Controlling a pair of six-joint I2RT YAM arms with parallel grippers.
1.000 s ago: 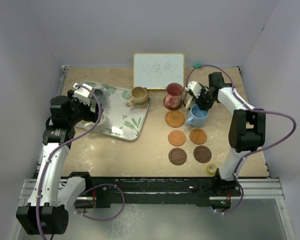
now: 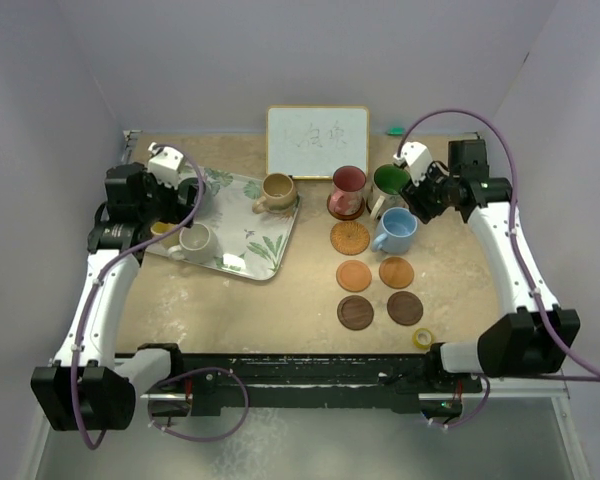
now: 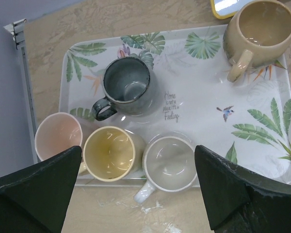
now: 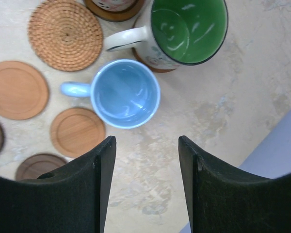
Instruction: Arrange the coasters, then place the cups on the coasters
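Note:
A light blue cup (image 4: pixel 126 94) stands upright with its handle to the left, just below a green-lined cup (image 4: pixel 189 34); what lies under its base is hidden now. Nearby are a woven coaster (image 4: pixel 65 34) and an orange-brown coaster (image 4: pixel 77 132), both bare. My right gripper is open above the table to the lower right of the blue cup, apart from it, with nothing between its fingers. Over the tray's front left part, my left gripper hangs open, and its fingers hold nothing.
On the white leaf-patterned tray (image 3: pixel 194 102) stand a tan cup (image 3: pixel 259 31), dark grey cup (image 3: pixel 128 85), pink cup (image 3: pixel 58 136), yellow cup (image 3: pixel 109 153) and grey-white cup (image 3: pixel 169 162). A red cup (image 2: pixel 348 185) stands behind the woven coaster. The table's front middle is clear.
My right gripper has drawn up and right, away from the blue cup. The cup stays put. My left arm has shifted slightly left and back.

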